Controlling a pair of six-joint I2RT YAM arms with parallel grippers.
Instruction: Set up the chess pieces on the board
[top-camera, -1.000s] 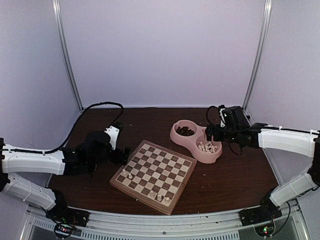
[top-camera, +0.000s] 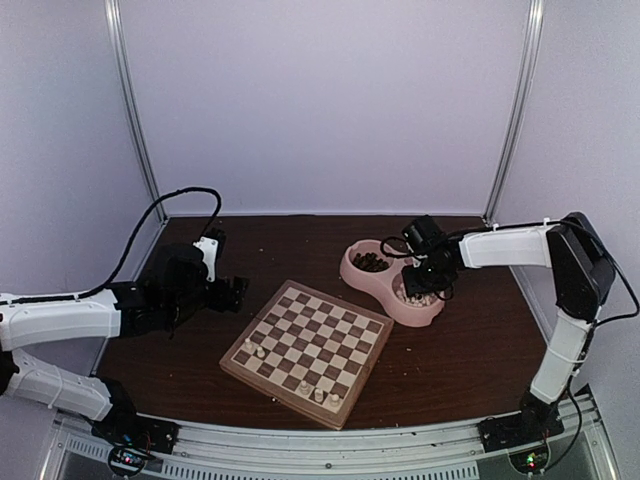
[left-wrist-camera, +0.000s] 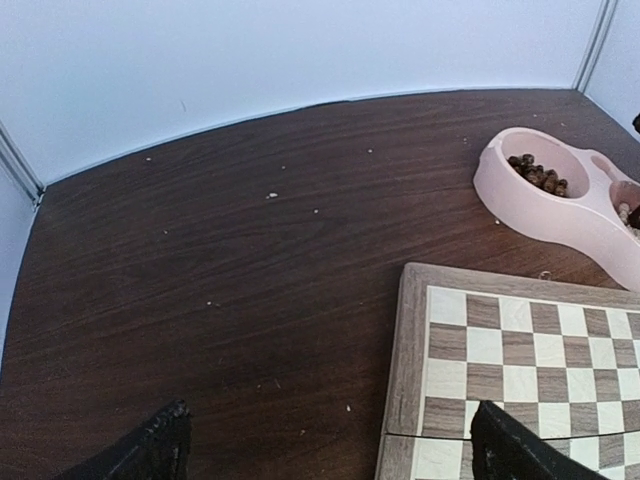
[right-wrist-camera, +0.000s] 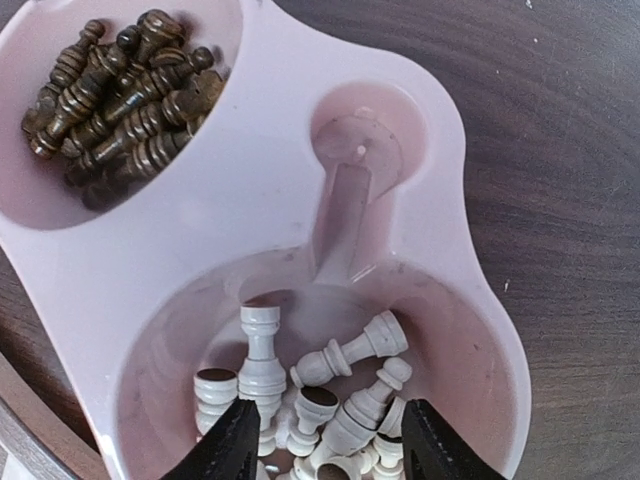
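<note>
The chess board (top-camera: 376, 352) lies at an angle on the dark table, with several white pieces along its near-left edge, among them a white piece (top-camera: 335, 399) at the front corner. Behind it on the right stands a pink two-bowl dish (top-camera: 376, 289). Dark pieces (right-wrist-camera: 130, 100) fill one bowl; loose white pieces (right-wrist-camera: 262, 375) lie in the other. My right gripper is over the white pieces, its fingers parted around several of them, none clearly gripped. Left of the board my left gripper hangs open and empty above the table.
Bare table (left-wrist-camera: 230, 290) stretches left of and behind the board. The dish's raised rim (right-wrist-camera: 505, 330) surrounds the right gripper's work area. White walls (top-camera: 320, 110) enclose the table at the back and sides.
The right arm has reached left and down into the white pieces' bowl. My left arm has drawn back slightly to the left, away from the board. The pieces on the board stay put.
</note>
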